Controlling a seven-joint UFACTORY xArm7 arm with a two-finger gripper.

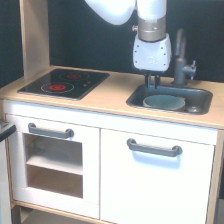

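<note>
A blue-green pot [165,103] rests low in the dark sink [203,103], and only its rounded upper part shows. Its lower side is hidden by the sink's front edge. My gripper [152,84] hangs over the sink's back left part, pointing down. Two dark fingers appear parted, with nothing visible between them. They seem to be above the pot and clear of it, though the small image makes the exact gap hard to judge.
Behind the sink rises a dark tap [180,58], close to the gripper's right. A black stovetop [65,83] lies at the left, with bare wooden counter [112,93] between. Below are an open-fronted shelf [55,165] and a white cabinet door [150,185].
</note>
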